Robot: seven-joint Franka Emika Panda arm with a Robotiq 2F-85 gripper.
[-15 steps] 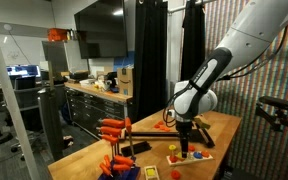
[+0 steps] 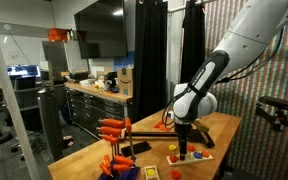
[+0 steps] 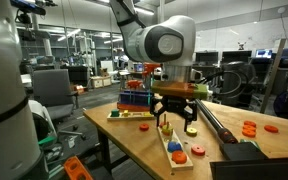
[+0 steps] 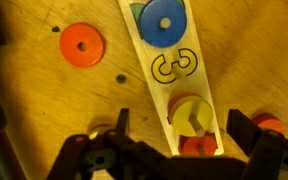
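A pale wooden peg board [image 4: 155, 58] printed with a "3" runs between my open fingers in the wrist view. At its upper end lies a blue disc [image 4: 163, 22] with a hole. A yellow disc [image 4: 191, 115] sits near the lower end, with a pale peg-like piece showing over it and a red disc [image 4: 198, 146] partly beneath or beside it. My gripper straddles this end of the board, with nothing held. In exterior view 2 the board [image 3: 184, 173] lies on the table below the gripper [image 3: 173, 112].
Loose on the wooden table [image 4: 74, 85] are a red disc [image 4: 81, 45] left of the board and another red disc [image 4: 269, 122] by the right finger. Several orange-red pieces [image 2: 112, 130] stand at the table's near left. A dark bar [image 3: 220, 127] lies beyond the board.
Compared with about a second ago, my gripper is slightly further left in exterior view 1, still over the board. The pieces on the table show no clear movement.
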